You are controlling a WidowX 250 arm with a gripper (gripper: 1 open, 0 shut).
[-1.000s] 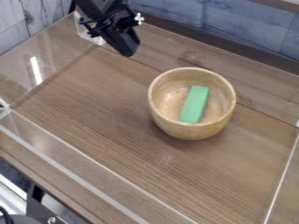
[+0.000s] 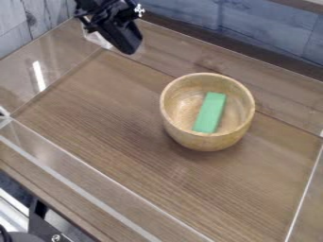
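My black gripper (image 2: 116, 32) hangs at the upper left, over the back edge of the wooden surface, with a pale item (image 2: 98, 38) partly behind it. Whether its fingers are open or shut is unclear. A round tan bowl (image 2: 179, 99) at the centre right holds a green rectangular block (image 2: 210, 112), lying flat inside it.
The wooden surface (image 2: 108, 142) is clear to the left of and in front of the bowl. Walls run along the back and the left side, and black cables (image 2: 19, 227) show at the lower left corner.
My gripper has moved a little left and up, away from the bowl. The bowl and the green block have not moved.
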